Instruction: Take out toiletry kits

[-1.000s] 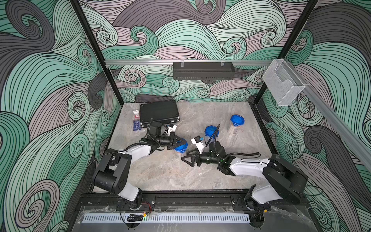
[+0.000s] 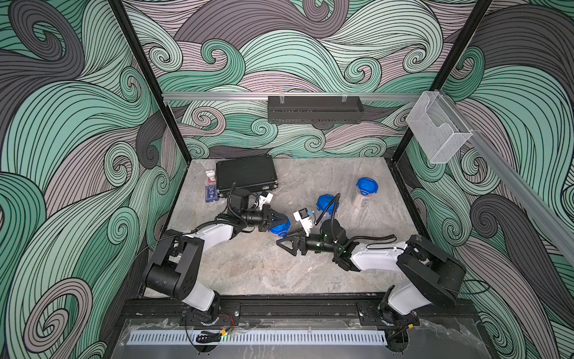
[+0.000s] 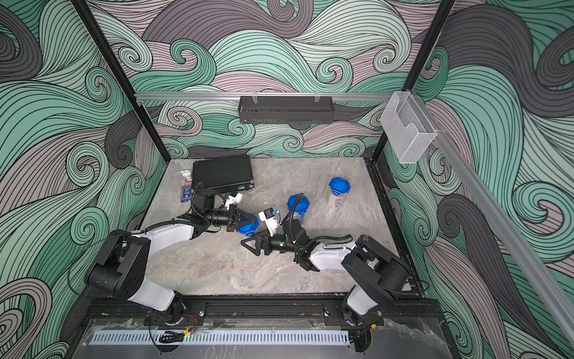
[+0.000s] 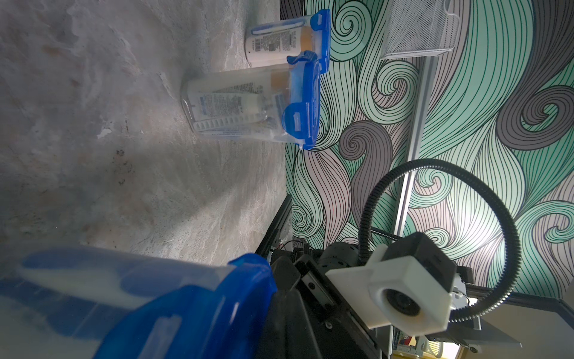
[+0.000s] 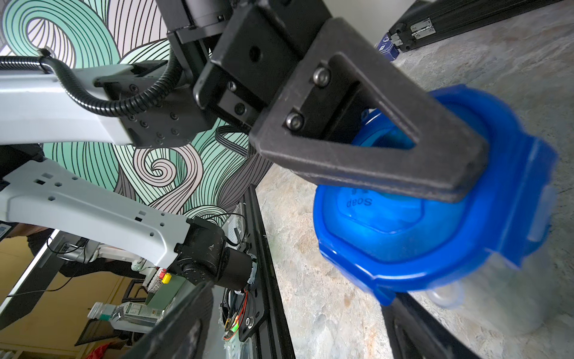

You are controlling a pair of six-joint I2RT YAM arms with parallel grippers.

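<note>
A clear container with a blue lid (image 2: pixel 279 228) stands between my two grippers; in the right wrist view its lid (image 5: pixel 382 236) bears the word "Soap". My left gripper (image 2: pixel 285 219) is shut over the lid, with nothing seen between its fingers; its dark finger (image 5: pixel 442 167) lies across the lid top in the right wrist view. My right gripper (image 2: pixel 285 244) is open at the container's near right side, fingers apart, one fingertip (image 5: pixel 412 329) close to the lid's rim. Whether it touches is unclear. Two more blue-lidded containers, one at centre (image 4: pixel 251 104) and one farther right (image 2: pixel 367 186), hold packed items.
A black case (image 2: pixel 246 173) lies at the back left, with a small bottle (image 2: pixel 210 176) and a blue packet (image 2: pixel 211 193) beside it. A mesh basket (image 2: pixel 439 128) hangs on the right rail. The table's front is clear.
My right gripper has crept left and slightly back, closer to the container. The left arm and the containers look unmoved.
</note>
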